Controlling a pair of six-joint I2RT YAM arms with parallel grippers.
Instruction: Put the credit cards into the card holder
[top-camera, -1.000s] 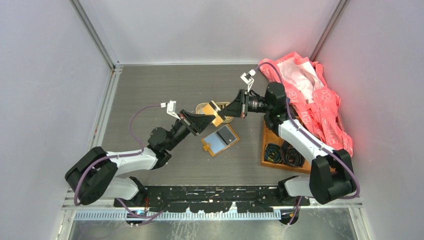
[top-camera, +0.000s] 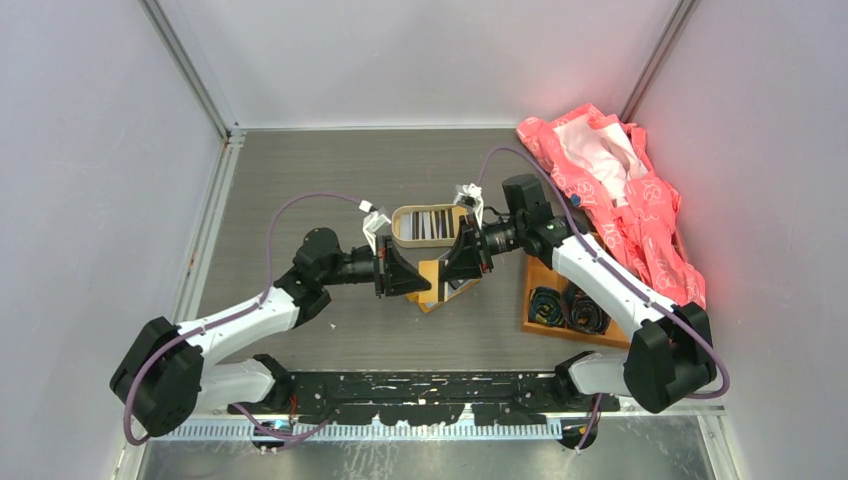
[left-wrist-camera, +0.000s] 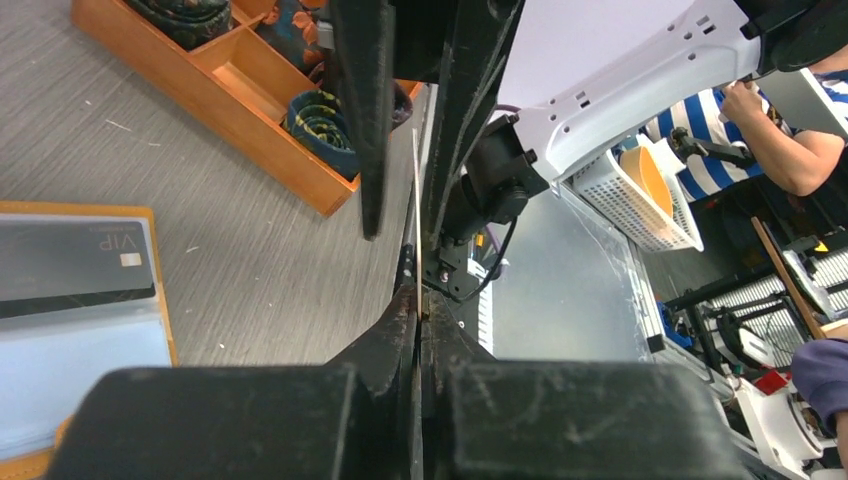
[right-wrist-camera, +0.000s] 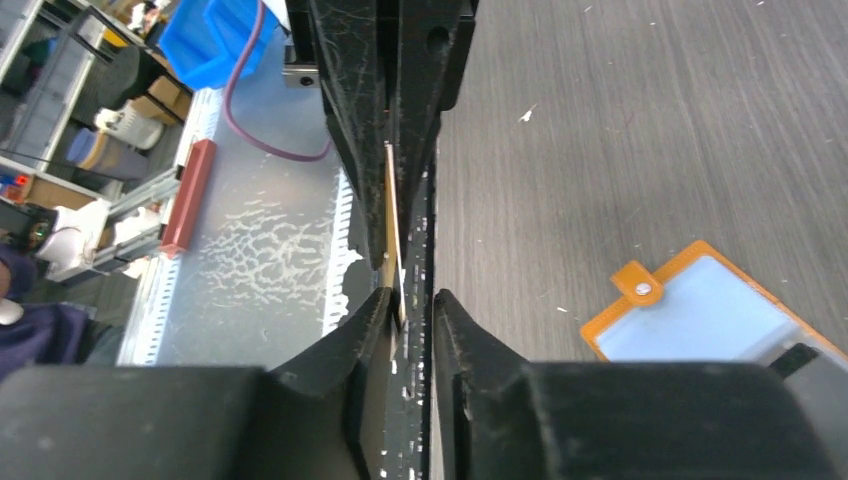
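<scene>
A yellow card (top-camera: 431, 278) with a dark stripe is held upright between both grippers, seen edge-on as a thin strip in both wrist views. My left gripper is shut on it. My right gripper (top-camera: 450, 272) is at the card's other end, its fingers (left-wrist-camera: 372, 200) apart around it in the left wrist view. Beneath lies the orange-edged card holder (right-wrist-camera: 690, 290), with a grey VIP card (left-wrist-camera: 80, 260) in it. The beige box of cards (top-camera: 425, 224) stands behind.
A wooden compartment tray (top-camera: 535, 328) with rolled dark patterned fabric stands at the right, under a pink cloth (top-camera: 660, 230). The table's left part is clear.
The held card has moved slightly toward the front and now covers more of the holder in the top view. The right gripper has shifted down toward the front; both arms have turned.
</scene>
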